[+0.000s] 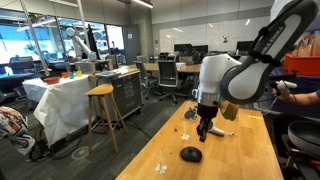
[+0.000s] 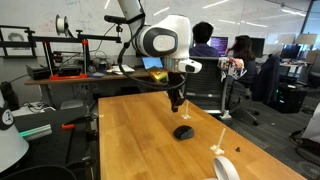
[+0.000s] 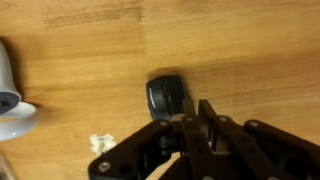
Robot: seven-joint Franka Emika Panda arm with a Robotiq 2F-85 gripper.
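Note:
A black, rounded object (image 1: 191, 154) rests on the wooden table; it may be a computer mouse. The wrist view shows it as a dark block (image 3: 167, 97) just beyond my fingertips. In the second exterior view, the same black object (image 2: 183, 132) lies below my gripper (image 2: 178, 108). Raised above the tabletop, my gripper (image 1: 206, 133) is apart from the black object. Its dark fingers look close together, shut. Whether anything sits between them is too small and dark to tell.
A white, cup-like item (image 3: 8, 100) stands at the left edge of the wrist view. A small white stand with a thin upright stick is on the table (image 1: 235, 160). Bare wood surrounds the black object on most sides.

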